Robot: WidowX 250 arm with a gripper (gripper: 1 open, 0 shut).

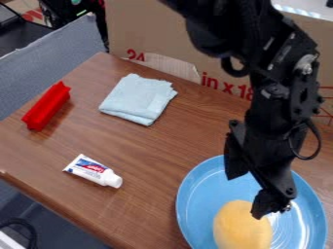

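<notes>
A black gripper (250,183) hangs over the blue plate (200,202) at the right, its fingers open, just above a pale yellow oval object (240,230) lying on the plate. The lower finger reaches to near that object's top right; whether it touches cannot be told. A white toothpaste tube (92,170) lies at the left of the table, with a long red block-shaped object (47,105) and a folded light blue cloth (135,97) farther back.
The wooden table (150,146) has clear room in the middle. A cardboard box (156,34) stands along the back. A grey surface and cables lie beyond the table's left edge.
</notes>
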